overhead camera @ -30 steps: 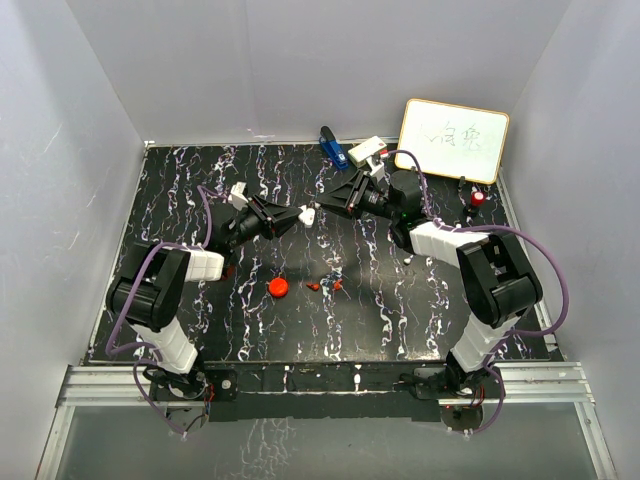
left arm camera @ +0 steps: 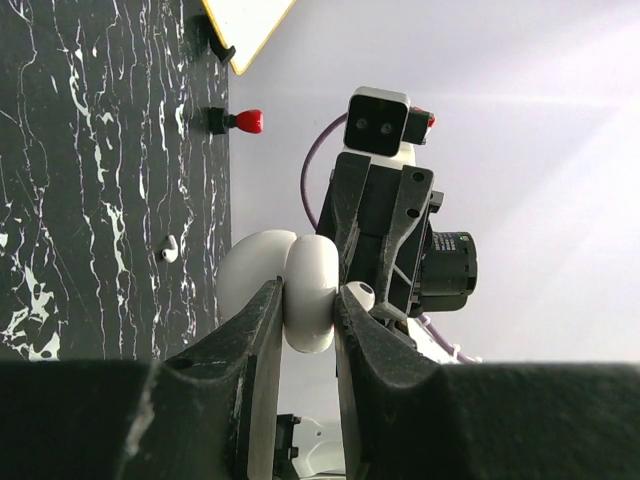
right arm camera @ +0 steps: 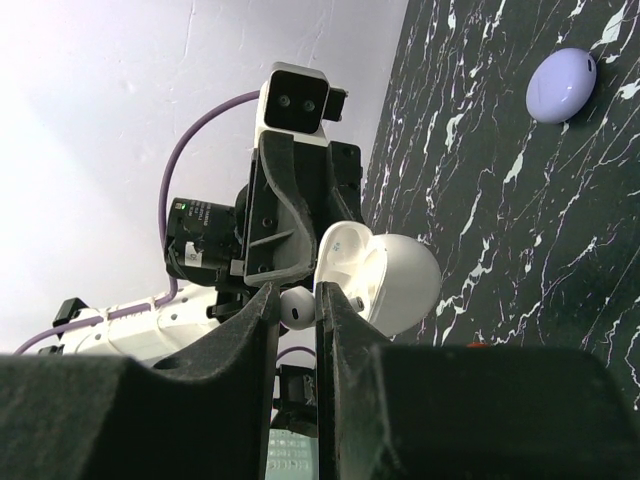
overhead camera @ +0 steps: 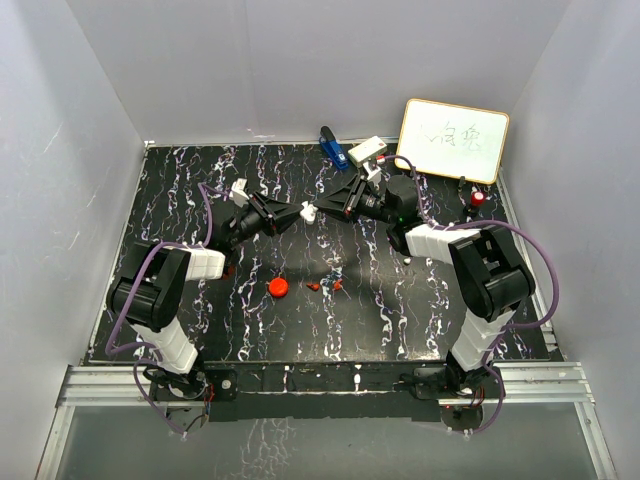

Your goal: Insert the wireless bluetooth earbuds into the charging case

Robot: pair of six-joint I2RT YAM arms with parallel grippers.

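Note:
The white charging case (overhead camera: 309, 214) is held up at the middle by my left gripper, shut on it. Its lid stands open in the right wrist view, showing the inside of the case (right arm camera: 398, 280). My right gripper is right beside the opening, with a small white earbud (right arm camera: 295, 306) between its fingertips; how firmly the fingers close on it is hard to see. Another small white earbud (left arm camera: 170, 250) lies on the dark table.
A whiteboard (overhead camera: 451, 140), a pale box (overhead camera: 367, 151) and a blue item (overhead camera: 332, 147) are at the back. A red round object (overhead camera: 278, 287) and small red pieces lie in front. A lavender oval (right arm camera: 560, 85) lies on the table.
The right gripper has shifted very slightly left toward the case. The left gripper and case look unchanged.

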